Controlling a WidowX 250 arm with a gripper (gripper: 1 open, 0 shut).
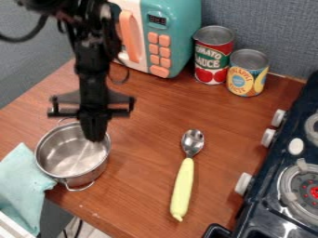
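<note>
My black gripper (93, 125) points down at the upper part of a silver pot (73, 163), its tip over the pot's far side. Whether its fingers are open or shut is hard to make out. The pot stands at the left of the wooden table (151, 184). To its right lies a spoon (187, 176) with a pale yellow handle.
A light blue cloth (21, 182) is at the left edge. A teal toy microwave (166, 35) and two cans, red (213, 58) and yellow (246, 76), stand at the back. A black stove (280, 186) fills the right. The table's middle is clear.
</note>
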